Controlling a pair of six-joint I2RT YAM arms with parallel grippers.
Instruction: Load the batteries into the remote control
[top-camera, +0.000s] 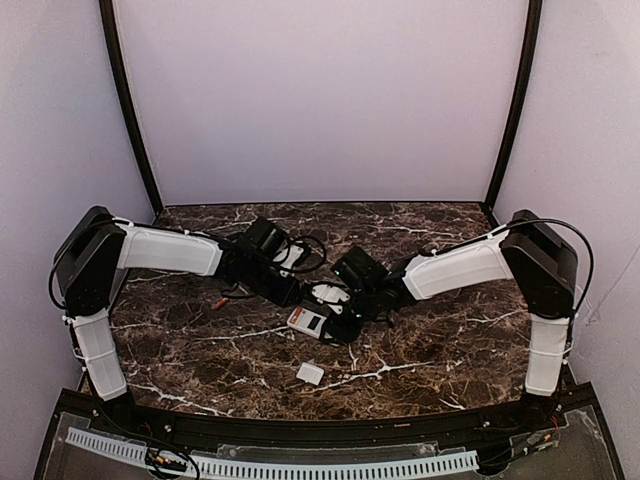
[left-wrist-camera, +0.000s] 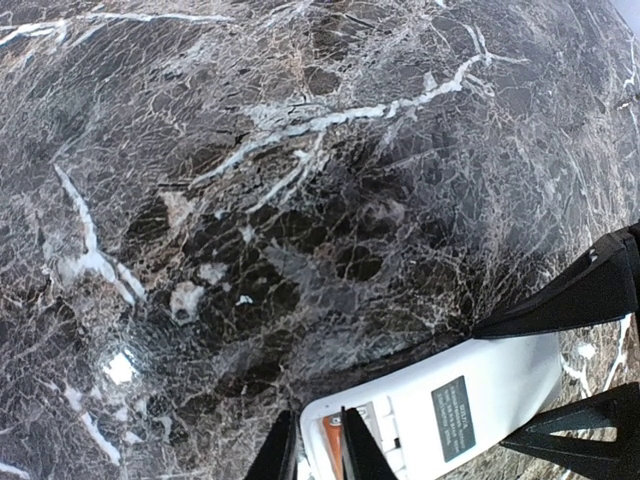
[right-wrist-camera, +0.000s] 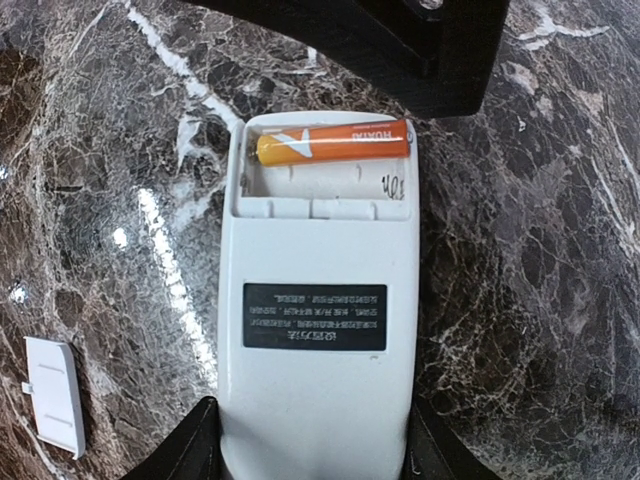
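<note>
The white remote (right-wrist-camera: 316, 390) has its battery compartment uncovered, with one orange battery (right-wrist-camera: 330, 142) lying along the compartment's outer side and the other slot empty. My right gripper (top-camera: 340, 322) is shut on the remote's far end from the compartment. My left gripper is over the compartment end, its fingertips close together above the orange battery; whether anything is between them is hard to see.
The battery cover (top-camera: 310, 372) lies loose toward the front of the table. A second orange battery (top-camera: 220, 302) lies to the left, under the left arm. The table's front and right are mostly clear.
</note>
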